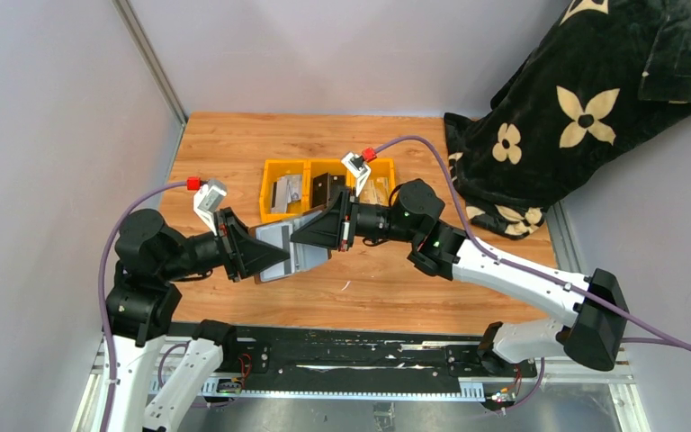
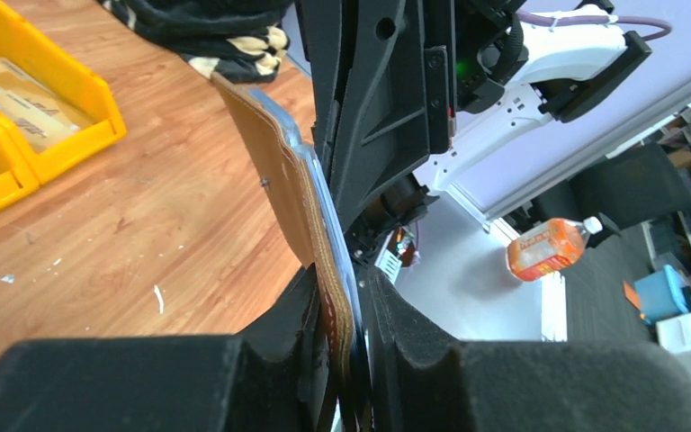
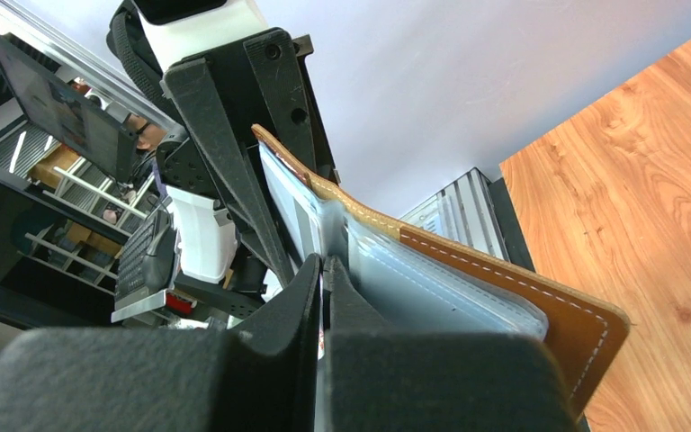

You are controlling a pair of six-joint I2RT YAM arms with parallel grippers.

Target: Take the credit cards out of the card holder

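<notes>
The brown leather card holder [image 1: 291, 261] with clear plastic sleeves hangs between both grippers above the table. My left gripper [image 1: 270, 255] is shut on its edge, as the left wrist view [image 2: 342, 378] also shows. In the right wrist view, the sleeves [image 3: 432, 288] face my right gripper, whose fingertips are shut against them; whether anything is between them is hard to tell. Cards inside the sleeves are not clearly visible.
A yellow divided tray [image 1: 270, 207] with assorted items stands behind the grippers on the wooden table [image 1: 387, 288]. A dark flowered blanket [image 1: 612, 81] fills the back right. The front of the table is mostly clear.
</notes>
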